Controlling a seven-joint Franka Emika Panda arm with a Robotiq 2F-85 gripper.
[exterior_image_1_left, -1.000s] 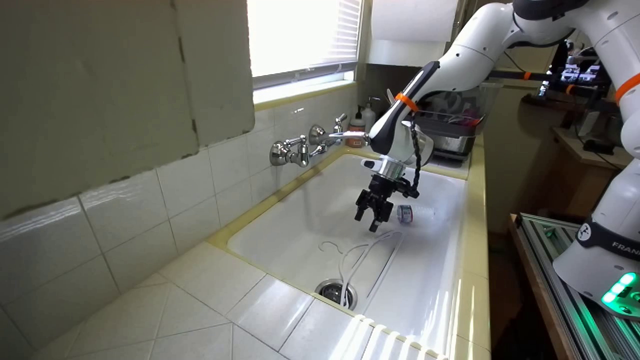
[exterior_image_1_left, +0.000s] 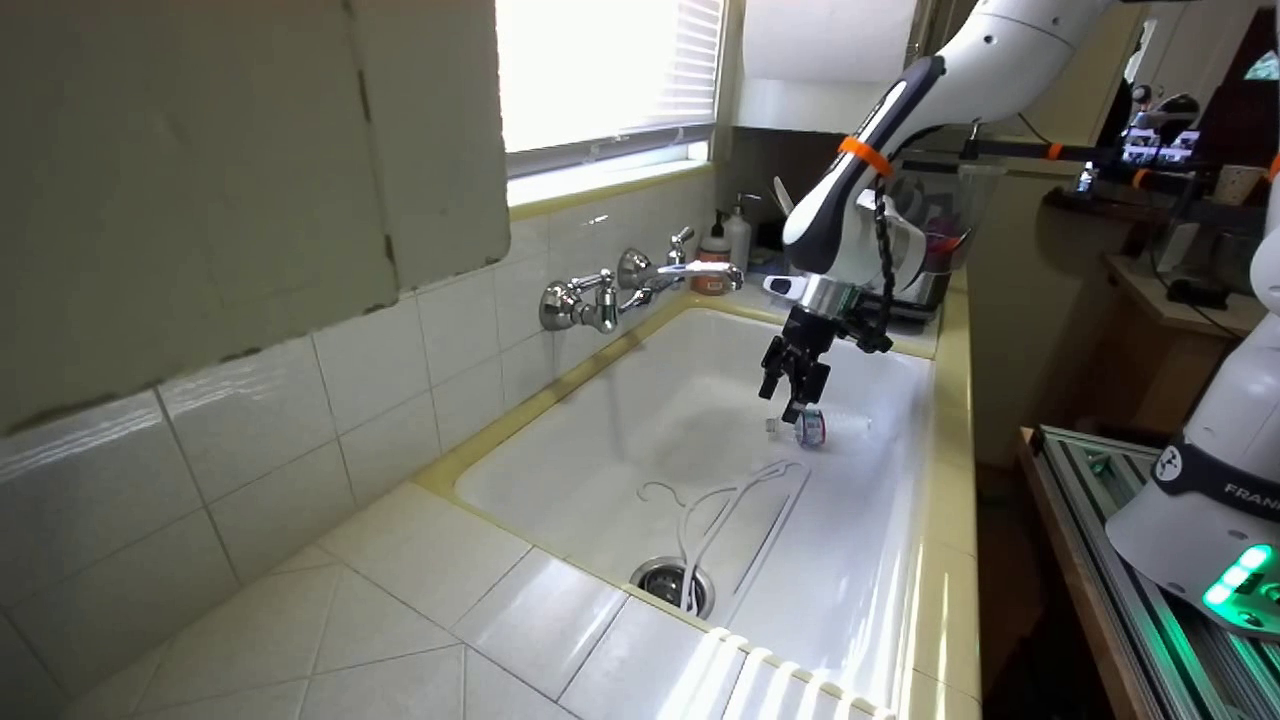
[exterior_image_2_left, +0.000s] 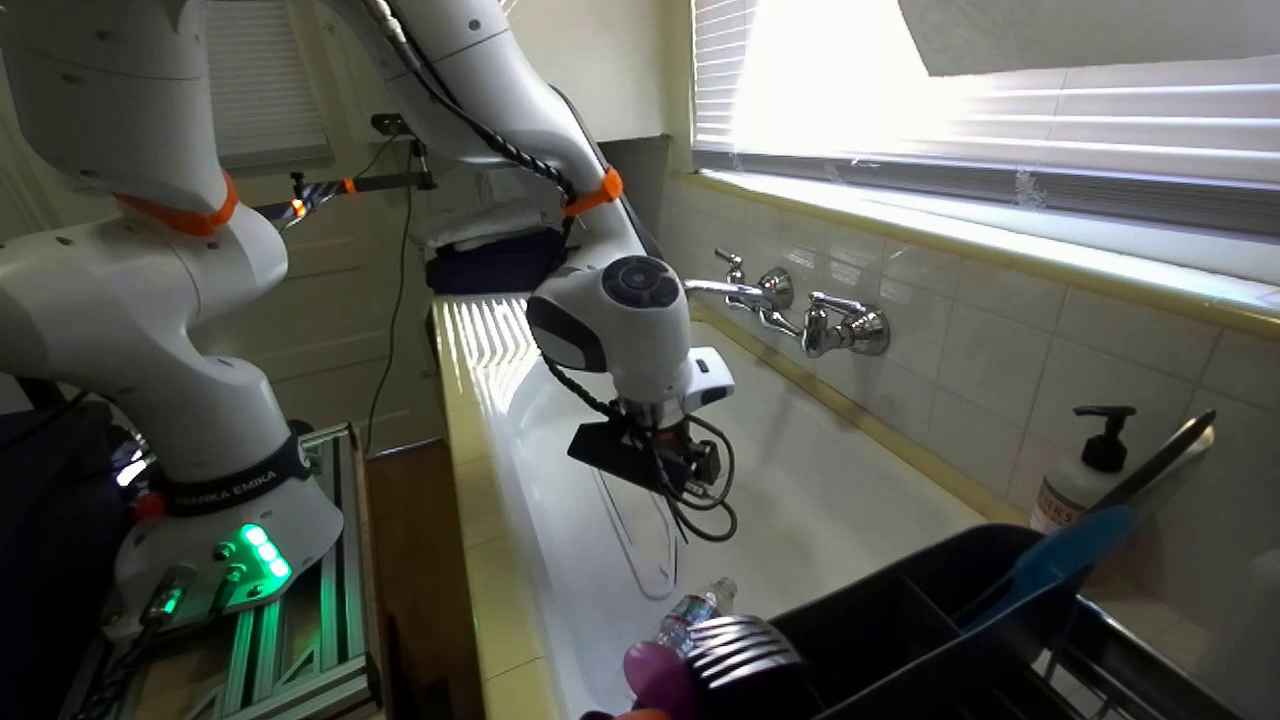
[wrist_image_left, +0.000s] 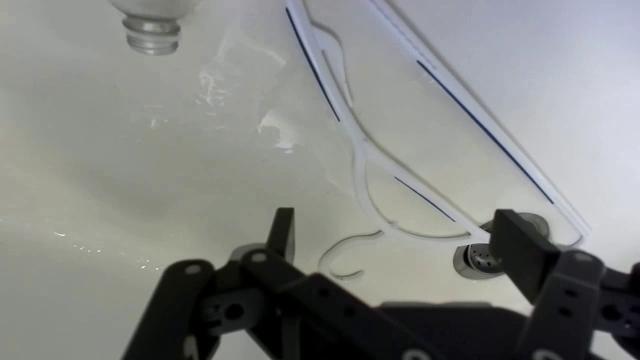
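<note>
My gripper is open above the sink, and nothing sits between its fingers. A white plastic hanger (wrist_image_left: 414, 192) lies flat on the sink floor, its hook (wrist_image_left: 342, 258) turned toward the wall side and one end over the drain (wrist_image_left: 480, 258). On the same floor a clear bottle (exterior_image_1_left: 812, 427) with a label rests on its side. From exterior view 1 the gripper (exterior_image_1_left: 792, 390) appears in front of the bottle's neck end, higher than the sink floor. In the wrist view just the bottle's neck (wrist_image_left: 152, 36) shows, at the top left, apart from my fingers.
Chrome taps (exterior_image_1_left: 600, 300) and a spout reach over the sink from the tiled wall. A black dish rack (exterior_image_2_left: 948, 588) with utensils stands at one end, beside a soap bottle (exterior_image_2_left: 1086, 468). Much of the white sink floor (exterior_image_1_left: 600, 468) is bare.
My arm and gripper have moved up and toward the dish rack end. Hanger and bottle lie where they were.
</note>
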